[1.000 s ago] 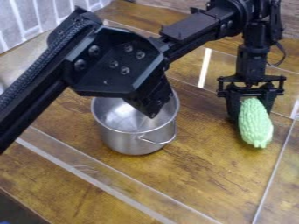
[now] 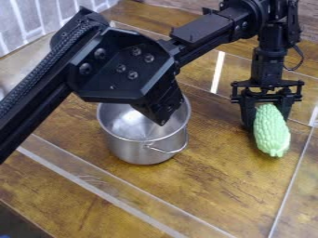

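Observation:
My black gripper [image 2: 266,104] is at the right of the camera view, pointing down and shut on a pale green, ridged toy vegetable [image 2: 271,132], which looks like corn or cabbage and hangs tilted at or just over the wooden table; whether it touches the surface I cannot tell. A steel pot [image 2: 139,143] with a side handle stands left of the gripper, partly hidden under the arm's upper links, with its inside mostly empty where visible.
The wooden table [image 2: 187,195] has pale tape lines along its left and right sides and is clear in front of the pot. A white slatted rail [image 2: 37,19] runs along the back left.

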